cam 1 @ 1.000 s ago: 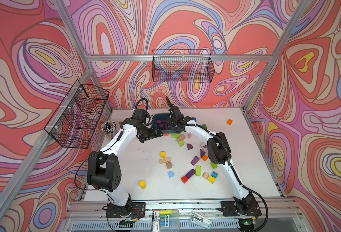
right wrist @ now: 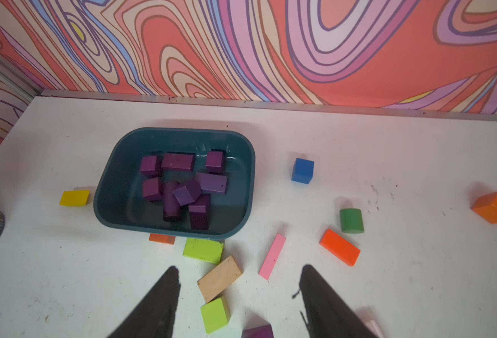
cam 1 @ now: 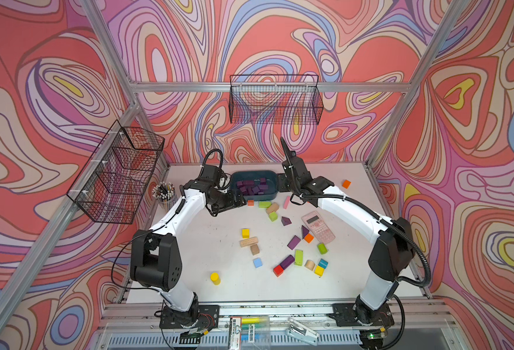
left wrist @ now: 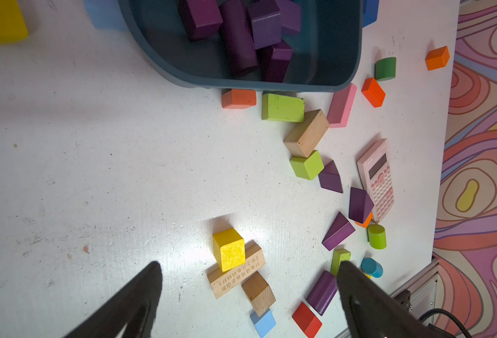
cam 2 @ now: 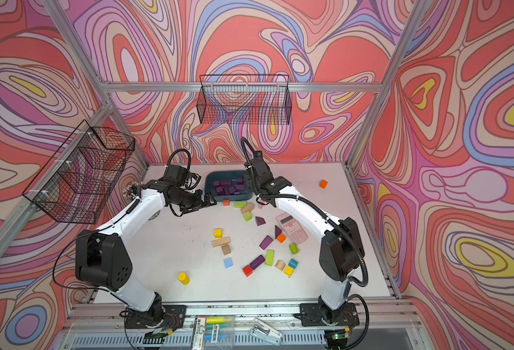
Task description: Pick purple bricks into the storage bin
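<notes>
The dark teal bin [right wrist: 244, 186] at the back middle holds several purple bricks [right wrist: 178, 162]. Loose on the table lie several more purple pieces, including a triangle [left wrist: 330, 178], a block [left wrist: 360, 205], a wedge [left wrist: 337, 231] and a cylinder [left wrist: 321, 293]. My left gripper [cam 1: 233, 201] is open, left of the bin's front and over the table, empty. My right gripper is open and raised by the bin's right side, with nothing between its fingers; below it the right wrist view shows table and blocks.
Mixed coloured blocks and a pink calculator [cam 1: 318, 227] cover the middle and right of the table. A pencil holder [cam 1: 163, 195] stands at the back left; wire baskets [cam 1: 274, 105] hang on the frame. The left-middle table is mostly clear.
My right arm has risen out from over the bin and moved right and back from it, uncovering the bin's contents. The left arm is nearly still.
</notes>
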